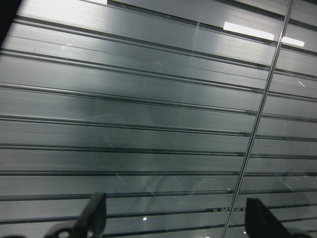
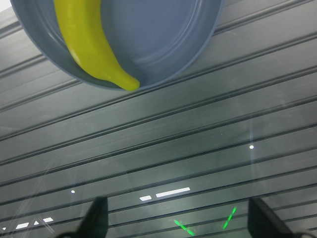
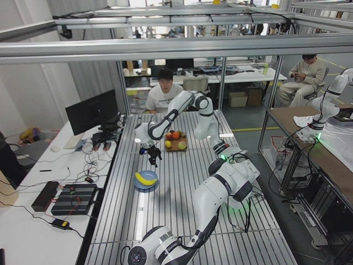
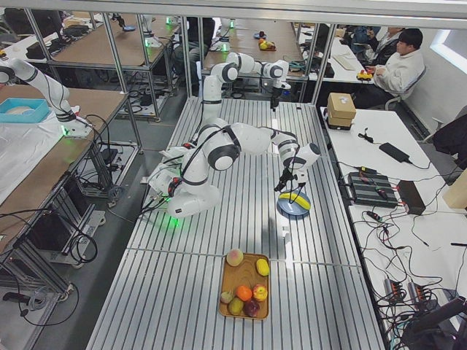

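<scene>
A yellow banana [image 3: 146, 179] lies in a blue plate [image 3: 140, 185], also under the right wrist view as banana [image 2: 89, 39] on the plate [image 2: 163, 44]. My right gripper [image 3: 151, 156] hangs above and just behind the plate, its fingers at the lower edge of the right wrist view, apart with nothing seen between them. A wooden tray [image 4: 231, 277] of several fruits stands apart from the plate. My left gripper's fingertips [image 1: 173, 218] are apart over bare slatted table in the left wrist view, with nothing between them.
The slatted metal table [image 4: 306, 313] is otherwise largely clear. A white side desk [image 3: 33, 232] with monitor, power units and cables runs along one side. A seated person [image 3: 162, 96] is beyond the table's far end.
</scene>
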